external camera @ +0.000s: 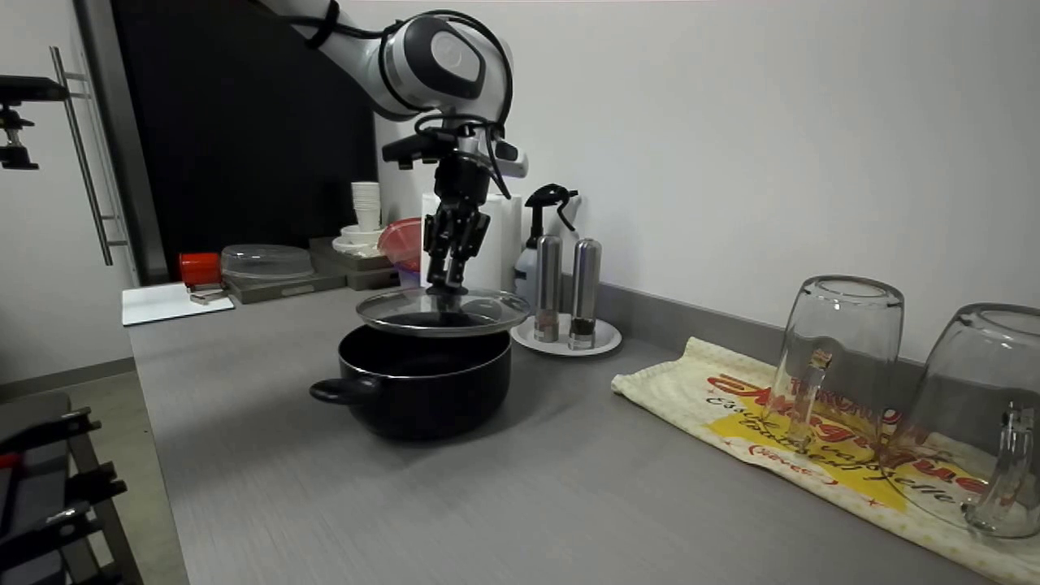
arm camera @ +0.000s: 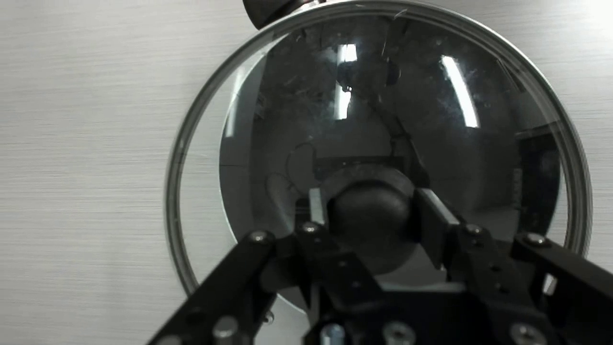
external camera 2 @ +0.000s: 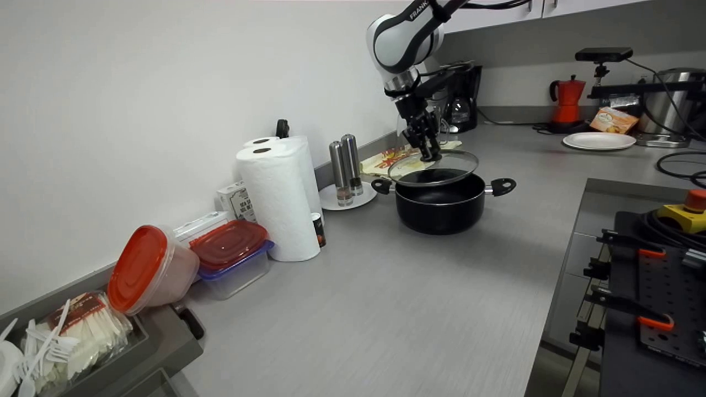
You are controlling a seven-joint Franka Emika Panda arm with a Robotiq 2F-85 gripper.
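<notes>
A round glass lid [external camera: 390, 310] with a metal rim hangs just above the black pot [external camera: 426, 405], held by its dark knob [arm camera: 370, 212]. My gripper [external camera: 445, 283] is shut on that knob, with a finger on either side of it in the wrist view. Seen from the second exterior side, the lid [external camera 2: 463, 162] is a little tilted and set off toward the wall side, leaving part of the pot's opening [external camera 2: 456, 189] uncovered. The pot stands on the counter with its two handles sticking out.
Two pepper mills [external camera: 582, 292] on a white plate [external camera: 609, 340] stand close behind the pot by the wall. Paper towel rolls [external camera 2: 278, 198] and plastic containers [external camera 2: 155, 268] line the wall. Two glass mugs [external camera: 838, 361] sit on a cloth. The counter's front [external camera: 292, 487] is clear.
</notes>
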